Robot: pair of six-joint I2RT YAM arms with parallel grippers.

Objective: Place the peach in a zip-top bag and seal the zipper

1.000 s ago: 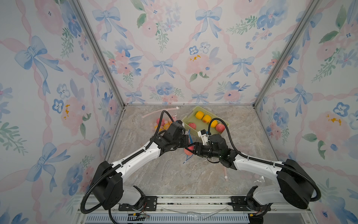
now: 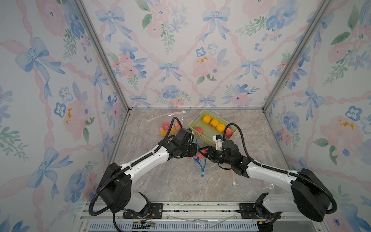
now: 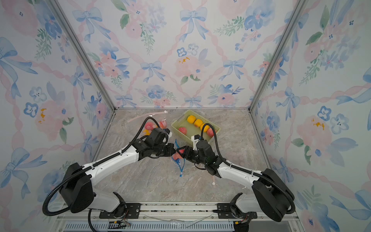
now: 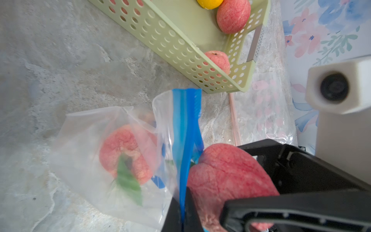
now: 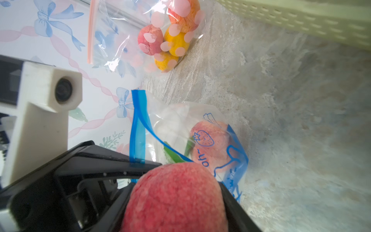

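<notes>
A clear zip top bag (image 4: 88, 162) with a blue zipper strip (image 4: 180, 127) hangs between my grippers, and through its film show a peach (image 4: 127, 150) and a green leaf (image 4: 129, 177). The strip runs between the dark fingertips of my left gripper, which is shut on the bag's edge. My right gripper (image 2: 208, 151) is shut on another peach (image 5: 175, 201), red and wrinkled, right beside the bag's mouth. In the left wrist view the strip crosses in front of this peach; I cannot tell whether any of it is inside the mouth.
Behind the grippers stands a green perforated basket (image 4: 162, 38) with oranges and peaches. A second clear bag (image 5: 123, 34) holding several fruits lies at the back left. A flat empty bag (image 4: 262, 104) lies on the right. The front of the table (image 2: 170, 185) is clear.
My right gripper has shifted slightly right with its peach, and the left has moved a little the same way. The bag has swung right; its blue-edged part now shows lower, below the grippers.
</notes>
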